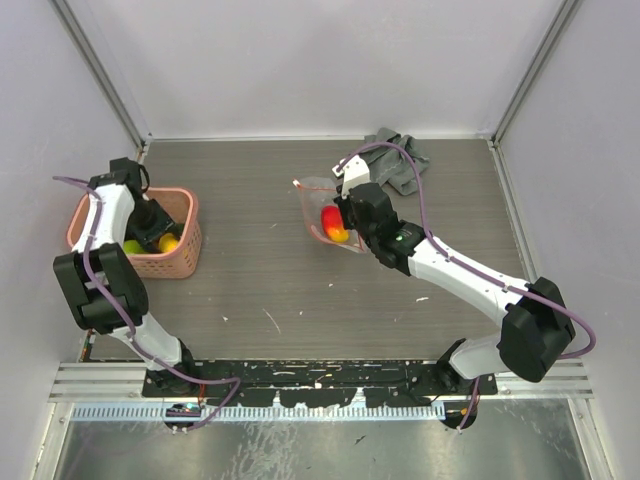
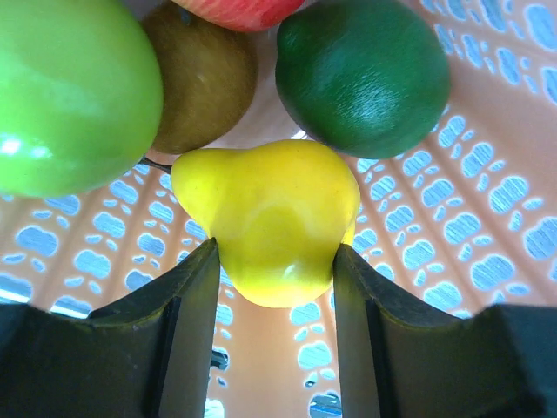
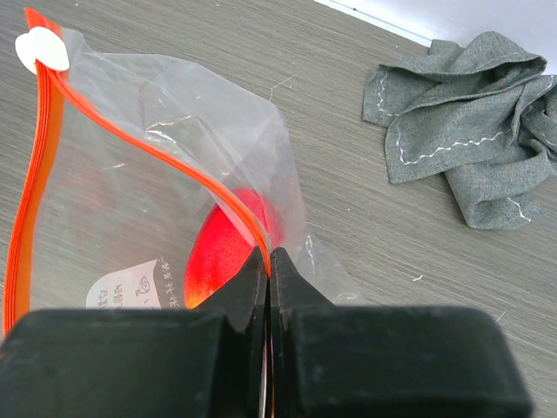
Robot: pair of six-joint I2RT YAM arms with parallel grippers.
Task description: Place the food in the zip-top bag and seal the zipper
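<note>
In the left wrist view a yellow pear-shaped fruit (image 2: 270,209) is held between the fingertips of my left gripper, over the basket's inside. Seen from the top, that arm reaches into the pink basket (image 1: 180,262) at the far left. The clear zip top bag (image 3: 130,192) stands with its orange-edged mouth spread, and a red and orange fruit (image 3: 224,239) lies inside. My right gripper is shut on the bag's orange rim. A white slider (image 3: 42,50) sits at the far corner of that rim.
Around the yellow fruit are a green apple (image 2: 74,96), a brown fruit (image 2: 200,78), a red fruit (image 2: 244,7) and a dark green fruit (image 2: 361,78). A grey cloth (image 1: 400,160) lies behind the bag. Bare table separates basket and bag.
</note>
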